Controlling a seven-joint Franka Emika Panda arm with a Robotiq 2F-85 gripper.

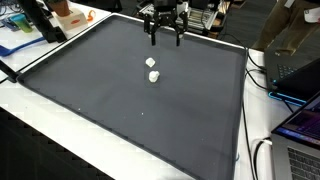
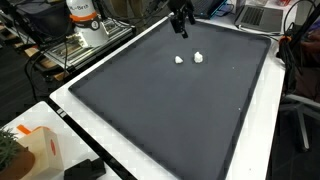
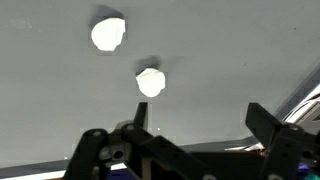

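Observation:
Two small white pieces lie apart on the dark grey board. The larger white piece is also in the wrist view at upper left; the smaller white piece appears there near the centre. Above the board's far edge hangs my gripper, its dark fingers spread wide and nothing between them. In the wrist view the gripper shows open too, with both white pieces lying beyond the fingertips. From the second exterior side, the gripper is close behind both pieces.
The grey board is clear across its middle and front. A laptop and cables border it on one side. An orange-and-white object stands off the opposite side, near a metal frame.

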